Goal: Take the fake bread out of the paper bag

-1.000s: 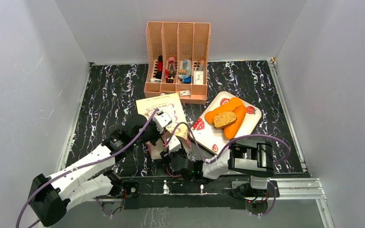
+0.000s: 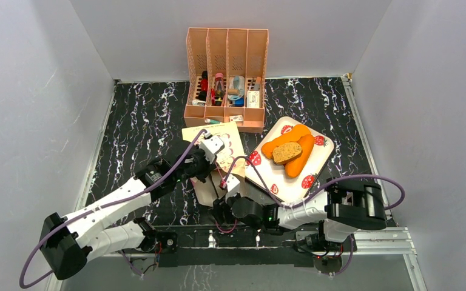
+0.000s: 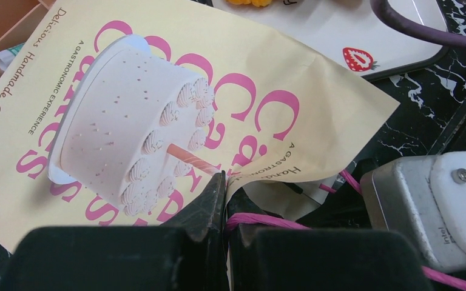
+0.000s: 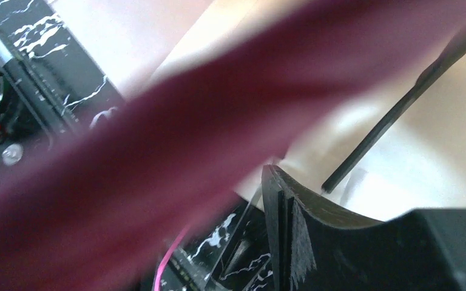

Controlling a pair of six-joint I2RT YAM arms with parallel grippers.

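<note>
The cream paper bag (image 2: pixel 218 133) with pink cake print (image 3: pixel 109 109) lies between the bin and my arms. My left gripper is shut on its edge, where the paper creases beside a pink handle. My right gripper (image 2: pixel 221 209) is low at the bag's near end; in the right wrist view its fingertip (image 4: pixel 276 182) sits by the pale paper, with a blurred maroon band across the view hiding much of the gripper. Whether it holds anything cannot be told. The bag's inside is mostly hidden.
A strawberry-patterned tray (image 2: pixel 267 176) holds orange bread pieces (image 2: pixel 300 157) and a brown slice (image 2: pixel 287 152) at right. A pink divided bin (image 2: pixel 246 54) with small items stands behind. The marble table is clear at far left.
Both arms and the bag have shifted a little to the right over the last second, the right gripper also slightly toward the near edge.
</note>
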